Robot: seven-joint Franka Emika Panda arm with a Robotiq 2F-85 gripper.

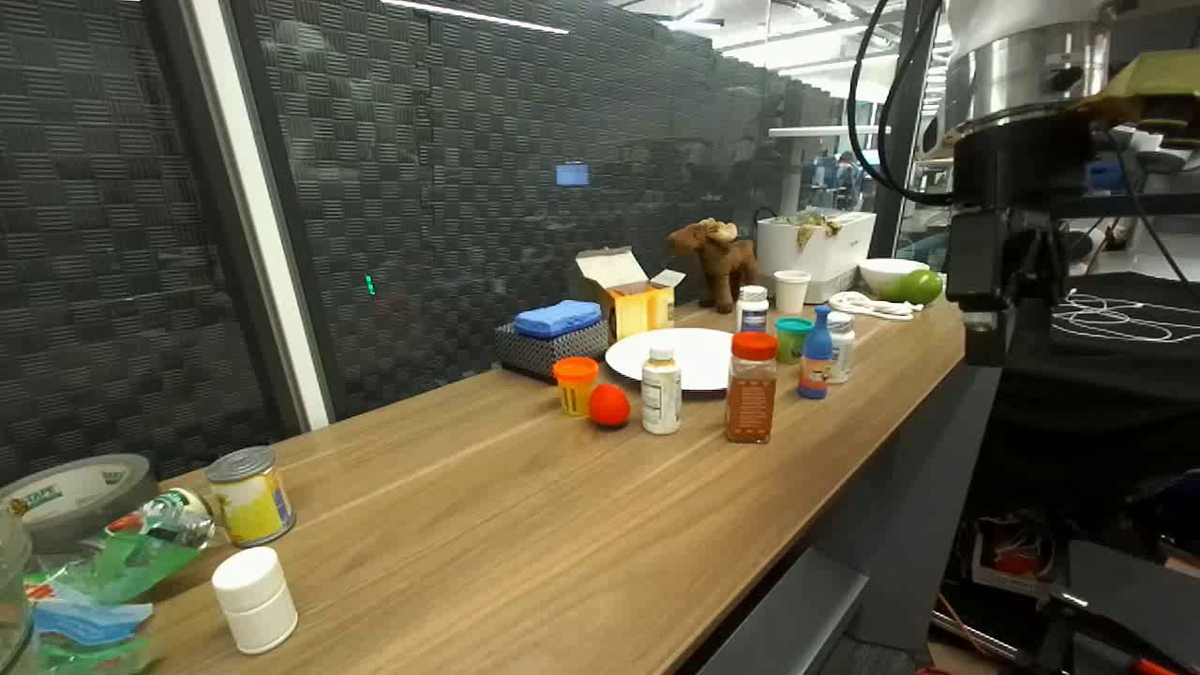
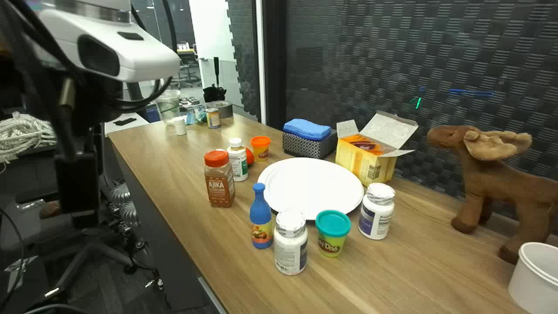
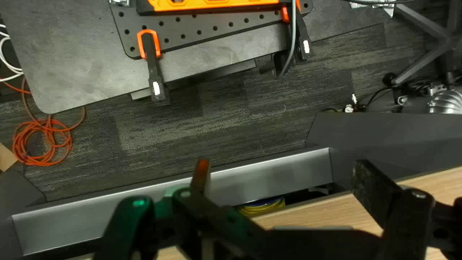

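Observation:
My gripper is open and empty, its two fingers wide apart above the table's front edge and the floor gap. From the side, the gripper (image 1: 987,337) hangs off the front edge, clear of every object. On the wooden table a white plate (image 2: 314,188) lies among a red-lidded spice jar (image 2: 219,179), a blue bottle (image 2: 260,217), a teal-lidded tub (image 2: 332,233), an orange-lidded tub (image 1: 576,386), a red ball (image 1: 609,405) and white pill bottles, one (image 1: 661,390) beside the ball.
Behind the plate are a blue cloth (image 2: 306,128) in a dark basket, an open yellow box (image 2: 365,162) and a plush moose (image 2: 489,172). A can (image 1: 249,495), tape roll (image 1: 79,495) and white bottle (image 1: 255,600) occupy the far end. Bare tabletop (image 1: 506,540) lies between.

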